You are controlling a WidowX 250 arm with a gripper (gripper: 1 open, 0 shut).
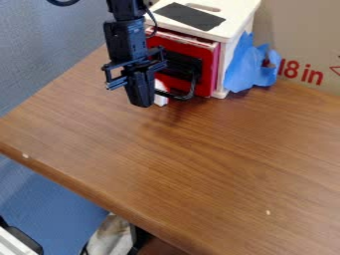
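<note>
My gripper (141,88) hangs at the upper middle of the camera view, its black fingertips low over the wooden table (186,179), just in front of a toy appliance (210,22) with a red front (206,88), white frame and dark opening. A dark bar or handle runs across the opening beside the gripper. A small white piece (161,98) shows just right of the fingertips. Whether the fingers are open or shut, or hold anything, I cannot tell.
A blue crumpled item (250,68) sits right of the appliance, against cardboard with red lettering. The table's front and right are clear. Its left edge drops to a blue floor.
</note>
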